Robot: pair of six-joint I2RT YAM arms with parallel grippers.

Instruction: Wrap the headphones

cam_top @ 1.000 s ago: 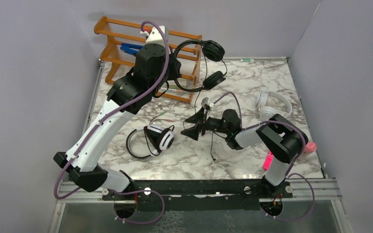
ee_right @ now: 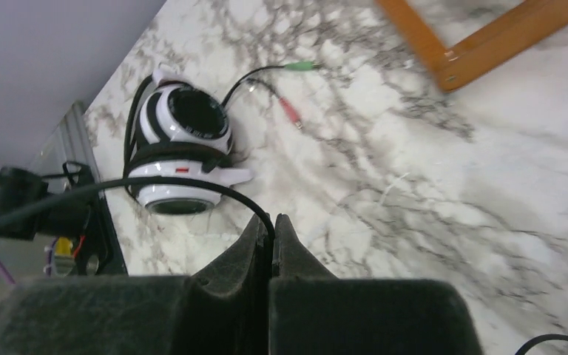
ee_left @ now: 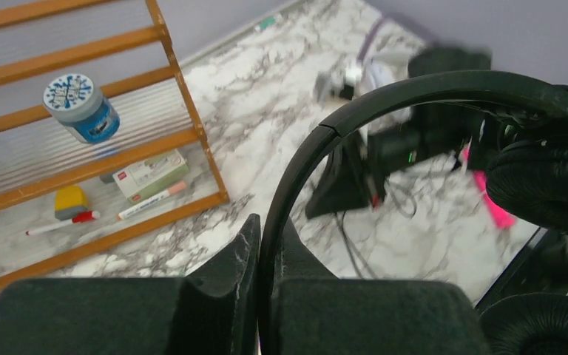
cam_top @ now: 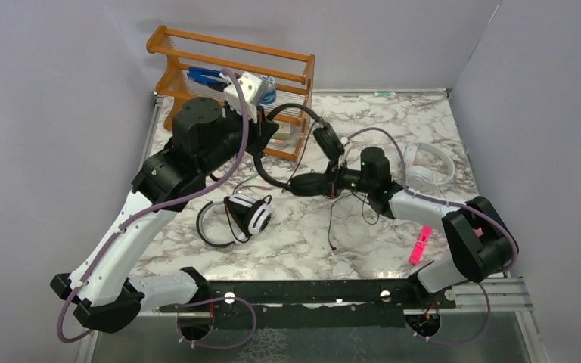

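Observation:
Black headphones (cam_top: pixel 299 107) hang in the air, their headband pinched by my left gripper, which is shut on it. Both ear cups point right in the top view; the lower cup (cam_top: pixel 308 184) is close to my right gripper. That right gripper is shut with the thin black cable (ee_right: pixel 218 188) running between its fingertips. From there the cable arcs away to the left in the right wrist view, and a loose length (cam_top: pixel 330 227) trails on the table. The right gripper's tips are partly hidden by the ear cups from above.
White-and-black headphones (cam_top: pixel 259 215) with cable around them lie at the left front. White headphones (cam_top: pixel 445 160) rest at the back right, a pink object (cam_top: pixel 420 246) in front of them. A wooden rack (cam_top: pixel 308 83) stands behind the left arm. The front middle of the marble table is bare.
The right gripper went from open to shut on the cable, and moved right and toward the back. The left arm brought the headphones toward the front and turned them, ear cups now near the right gripper.

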